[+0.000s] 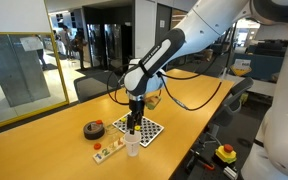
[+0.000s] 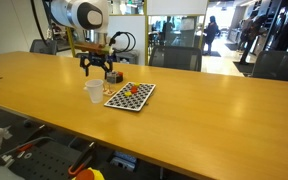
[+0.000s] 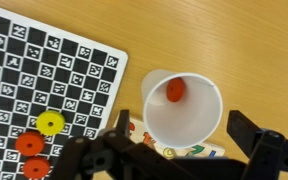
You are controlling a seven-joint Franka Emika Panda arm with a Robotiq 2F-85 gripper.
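A white cup [image 3: 182, 112] stands upright on the table; in the wrist view it is seen from above, with a small red-orange piece [image 3: 176, 90] inside against its wall. My gripper is open above the cup, its dark fingers [image 3: 246, 132] apart on either side of the rim and nothing held between them. From the side, the cup [image 2: 94, 91] sits just below the gripper [image 2: 97, 72]. Right of the cup lies a black-and-white checkered board [image 3: 46, 85] bearing a yellow disc [image 3: 50, 122] and two red-orange discs [image 3: 30, 143].
Behind the cup, a light-coloured strip with coloured spots [image 1: 109, 151] lies on the table, and a dark round object [image 1: 94, 130] stands farther back. Much of the wooden table [image 2: 224, 110] is bare.
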